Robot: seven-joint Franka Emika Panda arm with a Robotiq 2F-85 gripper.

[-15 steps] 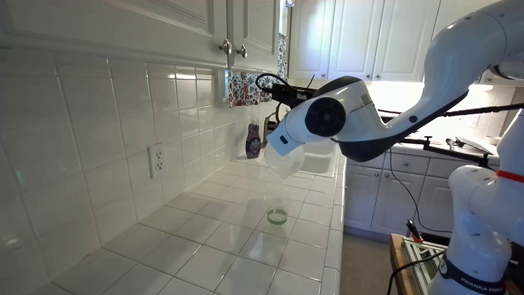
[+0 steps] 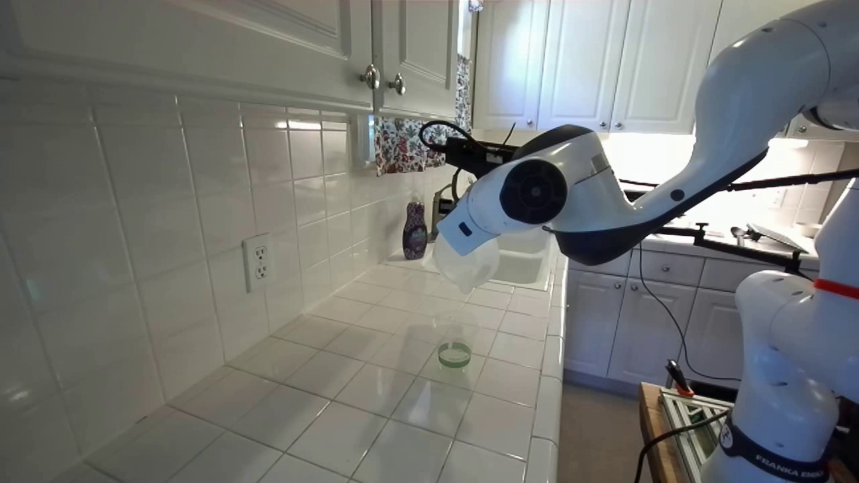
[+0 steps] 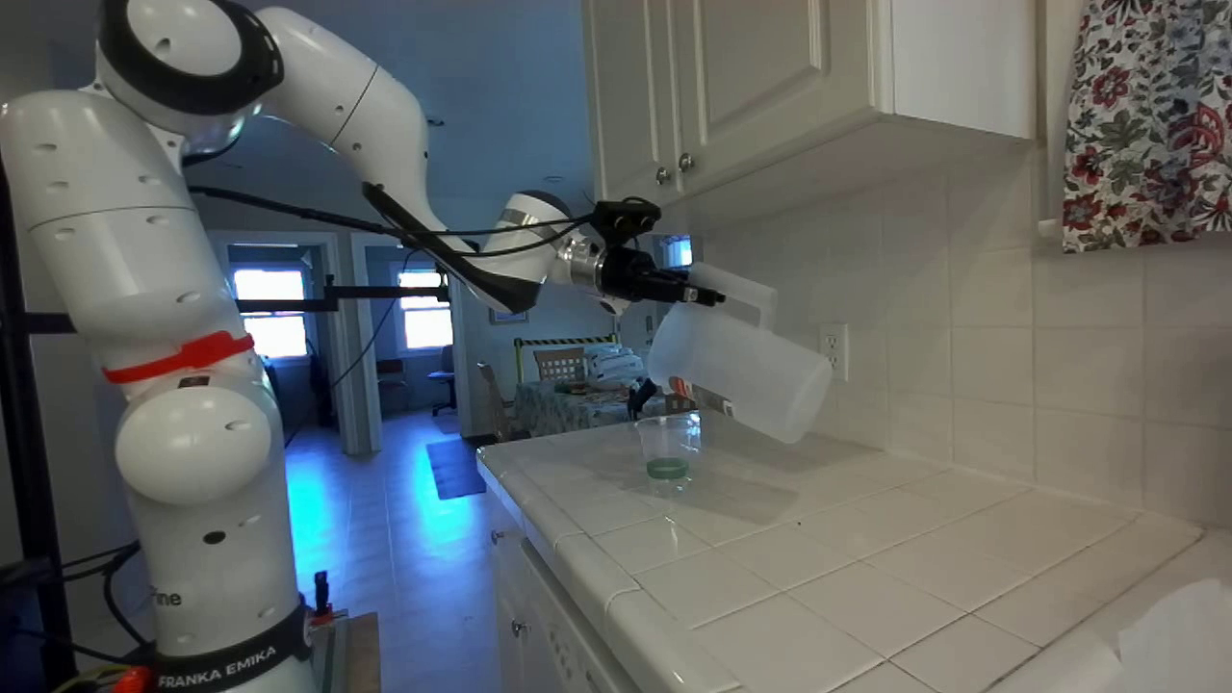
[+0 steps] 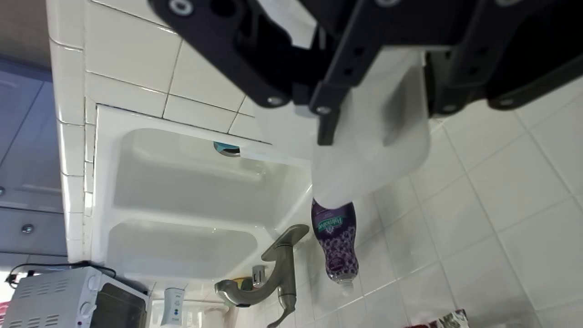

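A translucent white pitcher (image 3: 745, 364) hangs tilted above the counter, its spout end lower than its handle side in exterior view 1. My gripper (image 3: 706, 296) is shut on it near the handle; the arm hides the fingers in exterior view 1. The wrist view shows the pitcher's cloudy wall (image 4: 371, 164) between and below the dark fingers. Standing upright on the tiles underneath is a clear cup (image 3: 670, 437), green near its bottom; whether that is liquid or a band I cannot tell. The cup (image 2: 455, 355) and the pitcher are apart.
A purple soap bottle (image 2: 415, 231) stands by the wall near the white sink (image 4: 180, 180) and its faucet (image 4: 281, 270). Overhead are wall cabinets (image 3: 762, 69). The counter's front edge (image 2: 547, 386) is close to the cup. Bare tiles lie around the cup.
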